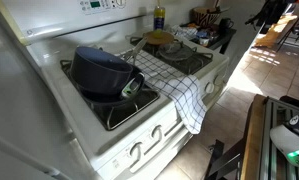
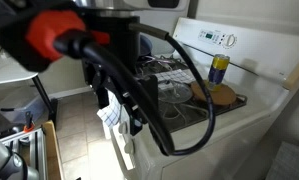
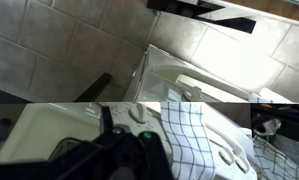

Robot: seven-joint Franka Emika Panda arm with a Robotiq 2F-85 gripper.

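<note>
My gripper [image 1: 261,22] is at the top right of exterior view 1, out over the floor and away from the stove. It stands open, and I see nothing held in it. A dark blue pot [image 1: 104,72] sits on the near burner of the white stove [image 1: 51,58]. A checked towel [image 1: 181,88] lies over the stove's middle and hangs down its front; the wrist view also shows the towel [image 3: 187,140]. On the far burners are a glass lid [image 2: 173,92] and a round brown piece [image 2: 215,94], with a yellow-and-blue can [image 2: 219,68] behind them.
Knobs [image 1: 156,133] stick out along the stove's front. A wooden surface edge [image 1: 254,145] lies at the lower right, across a strip of tiled floor [image 3: 109,45]. My arm and its red-and-black cable [image 2: 104,65] cover much of exterior view 2.
</note>
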